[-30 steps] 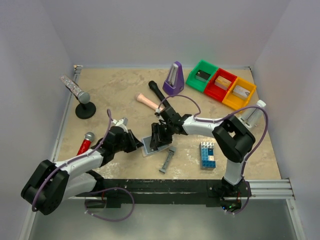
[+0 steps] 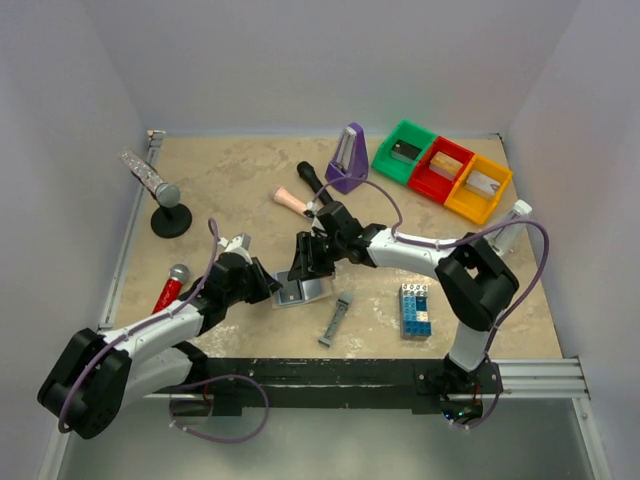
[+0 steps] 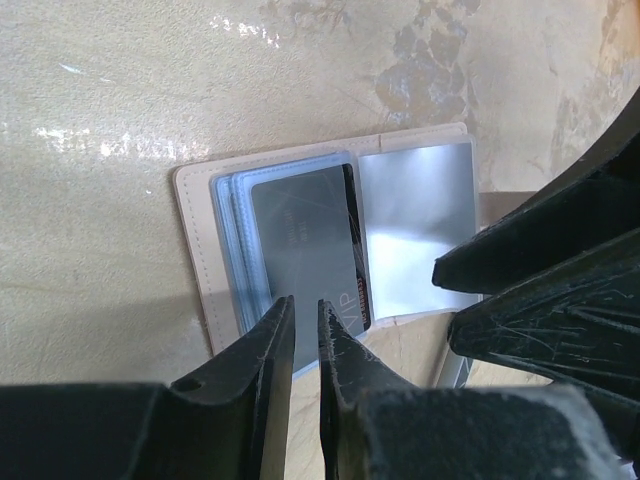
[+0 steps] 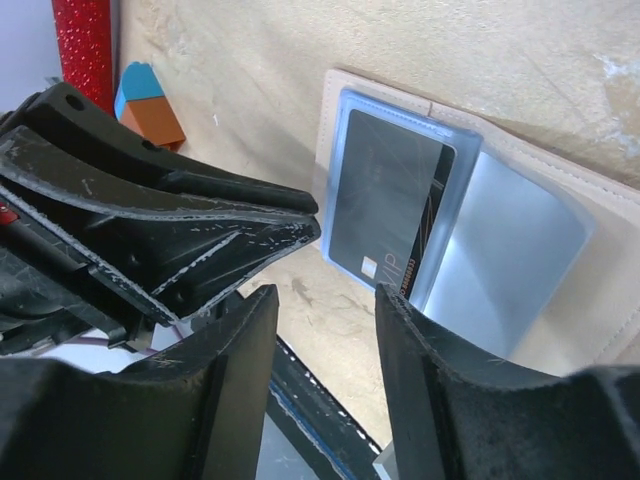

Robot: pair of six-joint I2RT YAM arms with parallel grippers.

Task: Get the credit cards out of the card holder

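Observation:
The open card holder [image 2: 312,288] lies flat on the table between my grippers. Its beige flap shows in the left wrist view [image 3: 205,270], a dark card [image 3: 305,240] in a blue sleeve on one half, a pale, empty-looking sleeve [image 3: 415,220] on the other. My left gripper is over the card's lower edge, tips close with a narrow gap. My right gripper is at the holder's near edge, part open, nothing visible between its fingers; it also reaches into the left wrist view from the right.
A red microphone [image 2: 168,294] lies left, a grey strap-like item [image 2: 335,320] below the holder, a blue block piece [image 2: 414,310] to the right. Black and pink rods, a purple object and coloured bins [image 2: 430,170] stand behind.
Since a second ago the holder has shifted slightly left and up. The right gripper has moved a little left and up; the left arm has moved slightly.

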